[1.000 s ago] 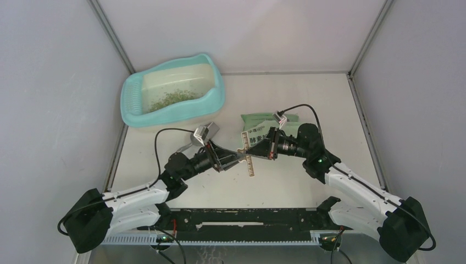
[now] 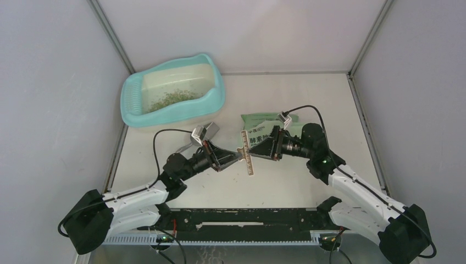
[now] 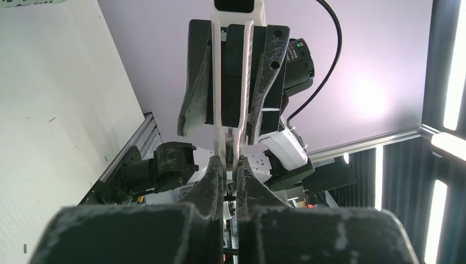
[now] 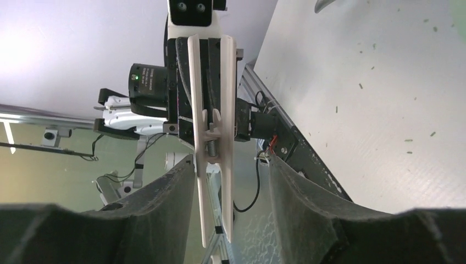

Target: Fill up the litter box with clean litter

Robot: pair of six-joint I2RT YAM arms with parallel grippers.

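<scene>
My left gripper (image 2: 239, 155) is shut on an upright-held beige sealing clip (image 2: 247, 162), whose two long strips (image 3: 244, 77) rise between the fingertips in the left wrist view. My right gripper (image 2: 251, 152) is open beside the clip; in the right wrist view its fingers (image 4: 308, 214) stand apart around the clip's lower part. Behind the clip lie green litter bags (image 2: 261, 120) with printed labels. The turquoise litter box (image 2: 214, 102) sits at the back left, with a pale inner surface and greenish granules on it.
A grey scoop (image 2: 210, 127) lies below the box, partly hidden by my left arm. The table (image 2: 329, 99) is bare at the back right and along the front, with small scattered specks in the wrist views.
My right gripper has drawn slightly back to the right from the clip and opened. The left gripper and clip have hardly moved.
</scene>
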